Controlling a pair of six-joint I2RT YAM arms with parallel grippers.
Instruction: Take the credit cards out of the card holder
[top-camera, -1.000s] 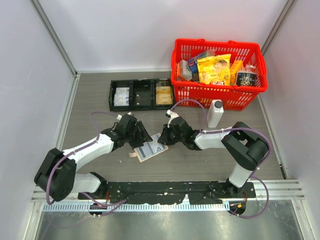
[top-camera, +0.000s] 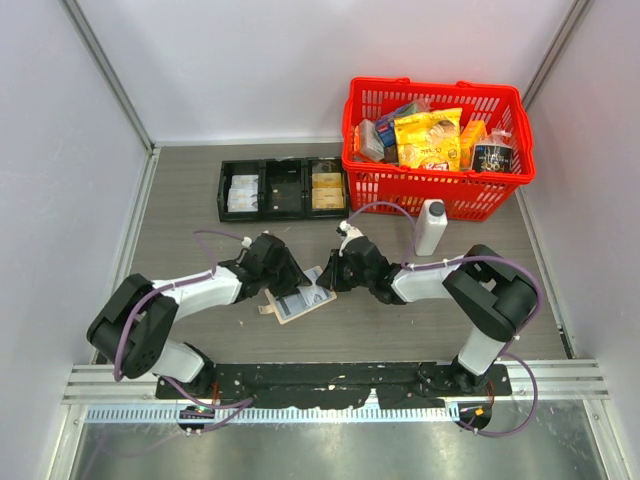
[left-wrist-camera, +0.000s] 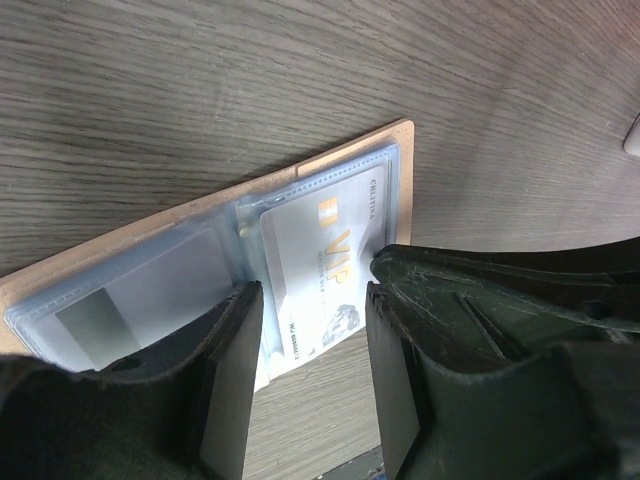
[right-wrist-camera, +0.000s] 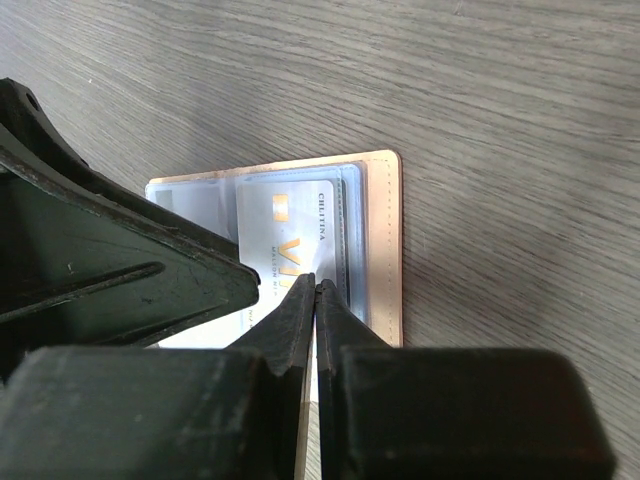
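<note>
The card holder (top-camera: 300, 303) lies flat near the table's middle, tan-edged with clear pockets. A white VIP card (left-wrist-camera: 330, 255) sits in the end pocket, and a grey-white card (left-wrist-camera: 150, 300) shows in the neighbouring one. My left gripper is part open above the VIP card, its fingertips apart with nothing between them. At the holder's right end, my right gripper is shut on the holder's edge; its own fingers hide exactly how much is pinched. In the right wrist view, the left gripper's dark finger (right-wrist-camera: 150, 245) covers part of the VIP card.
Behind the arms stands a black three-part tray (top-camera: 285, 215) with white cards at left, tan ones at right and an empty middle. The red basket (top-camera: 440, 185) of packets and a white bottle (top-camera: 430, 228) are at back right. Table on both sides of the holder is bare.
My left gripper has shifted right and come over the card end of the holder, close to the right gripper. The right arm and the holder have hardly moved.
</note>
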